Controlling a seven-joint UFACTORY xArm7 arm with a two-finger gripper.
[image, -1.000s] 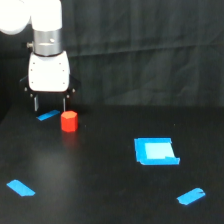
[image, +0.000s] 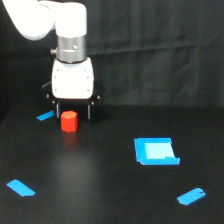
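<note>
A small red block (image: 69, 121) stands on the dark table at the left of the camera view. My gripper (image: 73, 112) points down at it, its white hand (image: 73, 80) a little above the block. The dark fingers look spread apart, one on either side of the block in this view, with a gap showing beside it. Whether they are level with the block in depth, or behind it, I cannot tell.
Blue tape frames a white square (image: 157, 151) on the right. Loose blue tape strips lie at the front left (image: 20, 188), front right (image: 191, 196) and behind the block (image: 46, 116). The middle of the table is clear.
My gripper has moved right and slightly down, from left of the red block to over it. The block has not visibly moved.
</note>
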